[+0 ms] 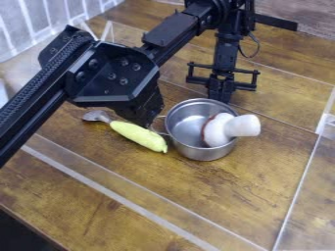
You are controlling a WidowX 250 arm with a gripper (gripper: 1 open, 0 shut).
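A steel pot (pixel 197 147) sits on the wooden table, holding a white cylindrical object (pixel 238 125) that leans out over its right side. A yellow corn cob (pixel 139 135) lies left of the pot, near a metal utensil (pixel 96 116), likely a spoon. The black arm reaches in from the left over the corn. Its gripper is mostly hidden behind the arm's body above the corn and pot's left side; its fingertips cannot be made out.
A black mount with cables stands behind the pot. A white railing is at the back left. The front of the table is bare wood, and a clear panel edge runs along the right.
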